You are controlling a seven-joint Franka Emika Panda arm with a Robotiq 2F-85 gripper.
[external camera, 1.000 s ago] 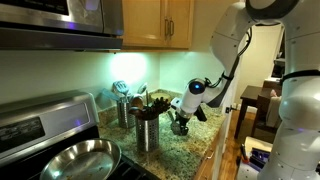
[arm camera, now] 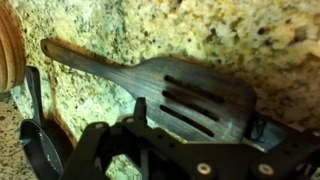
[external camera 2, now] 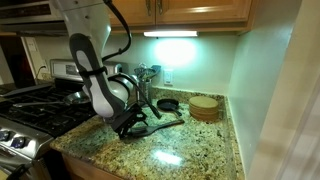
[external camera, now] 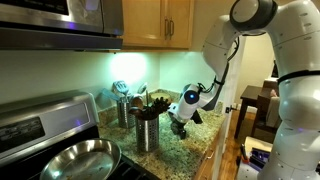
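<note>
A dark slotted spatula (arm camera: 195, 98) lies flat on the granite counter in the wrist view, its handle running to the upper left. My gripper hovers over the spatula's broad head, fingers apart. One fingertip shows near the head's left part, the other by its right end. Whether they touch it cannot be told. In exterior view 2 the spatula (external camera 2: 160, 127) stretches rightward from beside my gripper (external camera 2: 124, 130). Exterior view 1 shows my gripper (external camera: 179, 128) low over the counter, right of the utensil pot, with the spatula hard to make out.
A metal pot of utensils (external camera: 147, 130) stands near the stove. A small black pan (external camera 2: 168, 105) and a stack of wooden-looking plates (external camera 2: 205, 107) sit farther back. A large pan (external camera: 82, 161) rests on the stove. The counter's front right is clear.
My arm has come down slightly, bringing the gripper closer to the counter. The pot and stove pan have stayed in place.
</note>
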